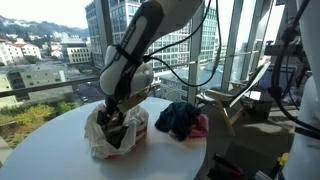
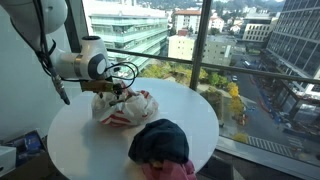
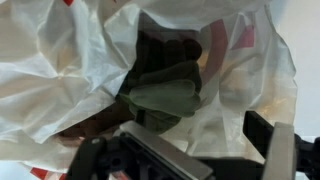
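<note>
On the round white table lies a crumpled white plastic bag (image 1: 140,130) with red print, its mouth facing up. In the wrist view, dark green cloth (image 3: 165,97) shows inside the bag (image 3: 62,75). My gripper (image 1: 115,110) is over the bag's mouth, pointing down, fingers apart. From the second exterior view, the gripper (image 2: 104,90) appears low at the bag (image 2: 138,108). Near the lower edge of the wrist view, its fingers (image 3: 258,130) stand wide apart with nothing held between them. Whether they touch the bag cannot be told.
A dark blue cloth (image 1: 178,119) and a reddish cloth (image 2: 168,171) lie heaped at the table's edge, beside the bag. Bare tabletop (image 1: 45,145) extends on the bag's other side. Tall windows stand behind, and a folding chair (image 1: 236,97) is off the table.
</note>
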